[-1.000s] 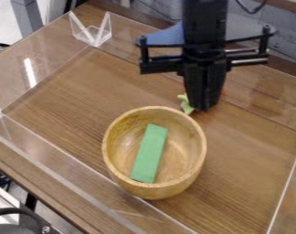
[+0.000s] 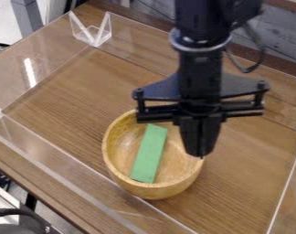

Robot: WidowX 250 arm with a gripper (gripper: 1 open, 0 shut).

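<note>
A round wooden bowl point(image 2: 177, 172) sits on the table at lower centre, holding a green block point(image 2: 148, 153) that lies lengthwise along its left side. The dark gripper point(image 2: 197, 144) hangs large over the bowl's back half, covering much of the middle of the view. Its fingertips point down, and it looks shut with nothing visible between them. Whatever lies behind the gripper is hidden.
A clear plastic piece point(image 2: 92, 27) stands at the back left. The wooden table point(image 2: 71, 110) is bare on the left and at the lower right. Raised edges run along the left and back.
The gripper has come lower and nearer the camera, down over the bowl. The small red and green object seen behind it earlier is now hidden.
</note>
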